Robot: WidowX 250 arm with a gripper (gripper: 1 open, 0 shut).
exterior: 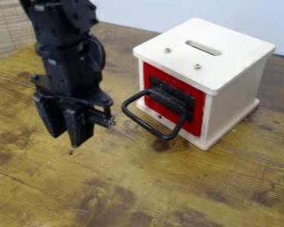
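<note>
A white wooden box (231, 87) with a slot and two screws on top stands at the right. Its red front panel (194, 133) carries a dark fitting and a black loop handle (152, 128) sticking out toward the left. My black gripper (75, 126) hangs over the table at the left, pointing down, apart from the handle. It is slightly blurred, and whether its fingers are open or shut is unclear.
The wooden table (132, 191) is bare in front of the box and gripper. A woven mat (10, 31) lies at the top left, and a white wall (169, 11) is behind.
</note>
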